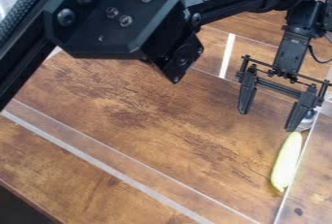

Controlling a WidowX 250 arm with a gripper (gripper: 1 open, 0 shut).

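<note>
My gripper (pixel 270 116) hangs at the right of the camera view with its two black fingers apart, nothing between them. Below its right finger a pale yellow elongated object (pixel 288 159), like a corn cob or banana, lies on the wooden table along a tape line. A small silver object (pixel 308 121) is partly hidden behind the right finger, just above the yellow one.
The black arm crosses the top and left of the view. The wooden table (pixel 143 141) is bare across the middle and lower left, marked with strips of light tape. A dark area lies beyond its lower left edge.
</note>
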